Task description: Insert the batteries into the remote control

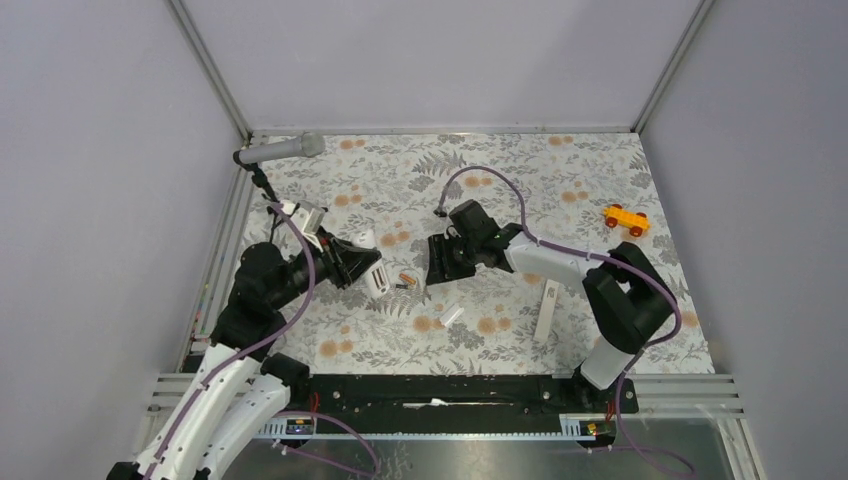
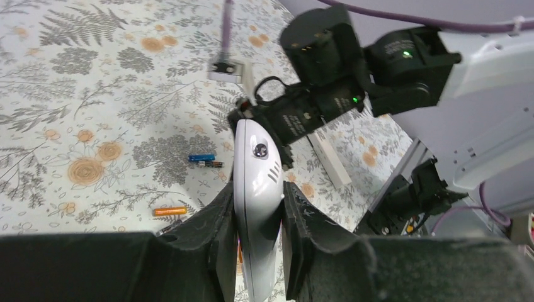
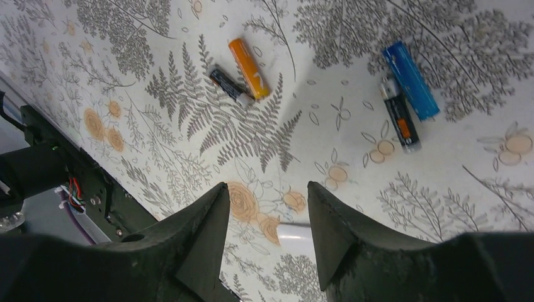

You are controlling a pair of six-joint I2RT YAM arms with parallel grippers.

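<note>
My left gripper (image 1: 361,258) is shut on the white remote control (image 2: 257,207), held upright at the table's left-centre. My right gripper (image 1: 437,262) is part open above the batteries, nothing between its fingers. In the right wrist view a blue battery (image 3: 409,78) and a black one (image 3: 400,116) lie side by side; an orange battery (image 3: 249,68) and a smaller dark one (image 3: 230,86) lie to their left. A white piece (image 1: 452,314), perhaps the battery cover, lies nearer the front.
A microphone on a stand (image 1: 282,150) is at the back left, close to the left arm. A yellow toy car (image 1: 626,220) sits at the right. A long pale bar (image 1: 547,310) lies front right. The back middle is clear.
</note>
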